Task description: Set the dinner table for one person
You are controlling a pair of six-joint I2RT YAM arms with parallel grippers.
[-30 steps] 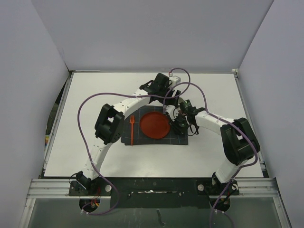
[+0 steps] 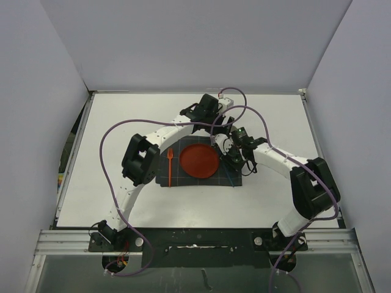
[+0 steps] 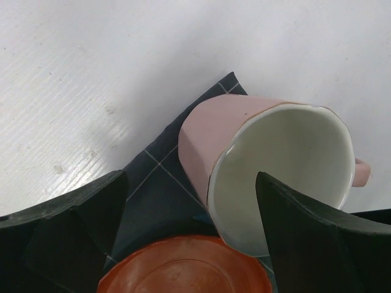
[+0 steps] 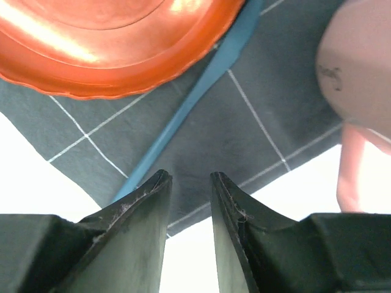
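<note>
A red plate [image 2: 198,160] lies on the dark grid placemat [image 2: 183,177], an orange fork [image 2: 170,165] left of it and a blue knife [image 4: 183,110] along its right. In the left wrist view a pink mug [image 3: 204,134] stands upright, mouth toward the camera, at the placemat's corner; my left gripper is open just over it. My right gripper is over the placemat beside the knife, fingers a little apart with nothing visible between them; the mug [image 4: 342,73] is at its right.
The white table [image 2: 104,152] is clear to the left and front. Both arms crowd round the placemat's back right corner.
My right arm has shifted slightly right and toward the front, showing more of the knife in the top view. My left arm looks still.
</note>
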